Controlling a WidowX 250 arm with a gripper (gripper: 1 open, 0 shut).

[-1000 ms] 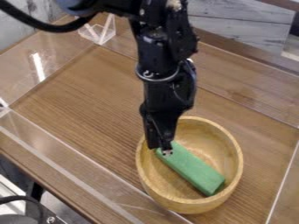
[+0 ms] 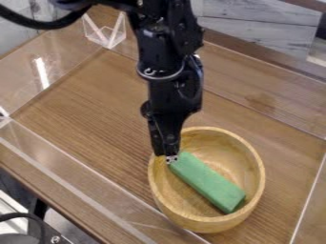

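A yellow round bowl (image 2: 242,152) sits on the wooden table at the lower right, holding a green rectangular block (image 2: 214,186) lying diagonally. My black gripper (image 2: 169,151) points down at the bowl's upper left rim, near the block's upper end. Whether its fingers are open or shut, and whether they touch the block, is hard to make out.
The wooden table (image 2: 83,119) is bare to the left and behind the bowl. A clear plastic object (image 2: 105,29) stands at the back left. A black cable (image 2: 26,217) shows at the lower left corner.
My gripper has shifted slightly left and up from over the block's upper end toward the bowl's rim. The block and bowl look unmoved.
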